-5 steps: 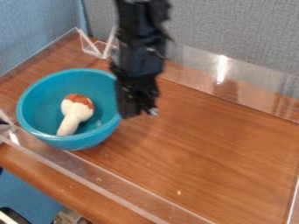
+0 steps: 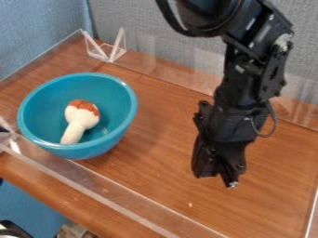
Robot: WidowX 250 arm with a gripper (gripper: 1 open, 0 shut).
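The black robot gripper hangs low over the right middle of the wooden table, pointing down, to the right of the blue bowl; whether its fingers are open or shut is hard to tell, and no object shows in them. In the blue bowl at the left lies a white toy with an orange-red top.
The wooden table is bare in the middle and front. Clear plastic edging runs along its borders, with a clear plastic brace at the back left corner. A grey padded wall stands behind.
The gripper has moved right, away from above the bowl, and lower toward the front of the table. The bowl and the toy have not moved.
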